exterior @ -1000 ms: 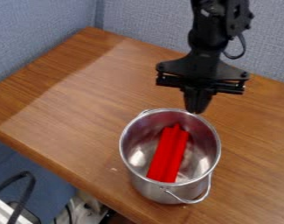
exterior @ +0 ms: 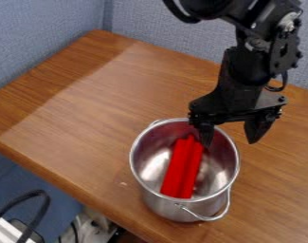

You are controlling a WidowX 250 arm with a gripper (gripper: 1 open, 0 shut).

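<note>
A steel pot (exterior: 154,175) with side handles stands near the front of the wooden table, holding a red elongated object (exterior: 183,167) that lies lengthwise inside it. My black gripper (exterior: 229,131) is open, tilted over the back right of the pot, with one finger over the rim near the red object's upper end and the other outside to the right.
The wooden table (exterior: 81,95) is clear to the left and right of the pot. Padded blue-grey walls rise behind it. Cables and a white item lie off the table's edge at the lower left.
My gripper has come down and forward toward the pot and has turned, so its fingers now sit at the pot's back rim. The pot and red object look unmoved.
</note>
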